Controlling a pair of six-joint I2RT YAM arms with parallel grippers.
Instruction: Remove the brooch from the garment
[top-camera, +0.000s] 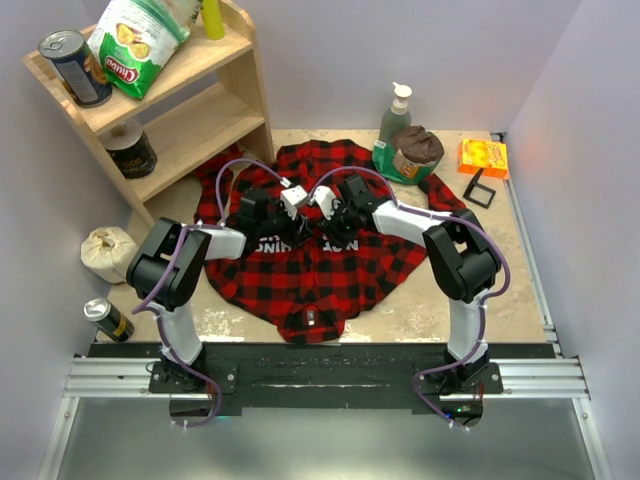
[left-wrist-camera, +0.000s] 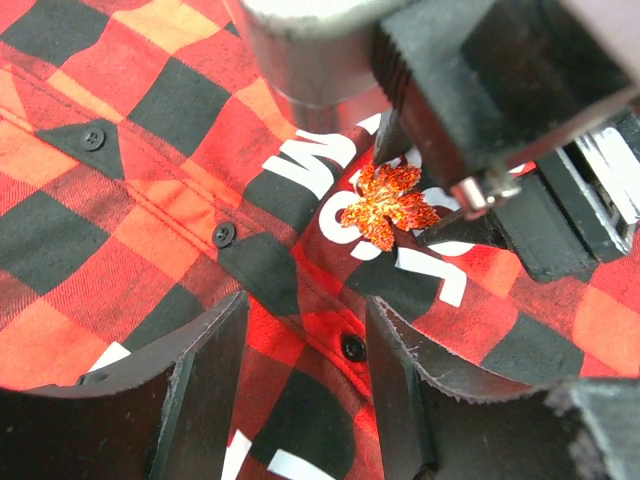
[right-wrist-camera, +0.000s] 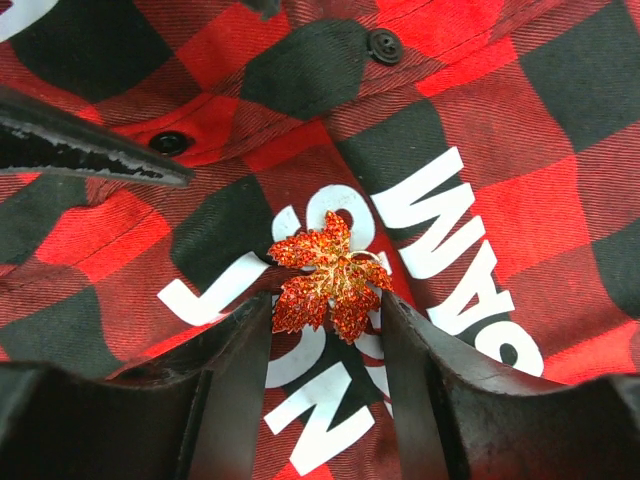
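Note:
The garment (top-camera: 312, 285), a red and black plaid shirt with white lettering, lies spread on the table. Over its lettered part my right gripper holds an orange-red glittery leaf brooch, also seen between its fingers in the left wrist view (left-wrist-camera: 388, 205). My right gripper is part open, one fingertip on each side of the brooch's lower leaves, holding it. Over the button strip my left gripper stands open, a dark button (left-wrist-camera: 353, 347) visible in its gap. From above, the arms hide the brooch.
At the back left stands a wooden shelf (top-camera: 195, 120). A pump bottle (top-camera: 396, 118), a green and brown bag (top-camera: 400, 165) and an orange box (top-camera: 483, 156) stand at the back right. A can (top-camera: 107, 319) and a cream bag (top-camera: 108, 254) are at left. The grippers are close together.

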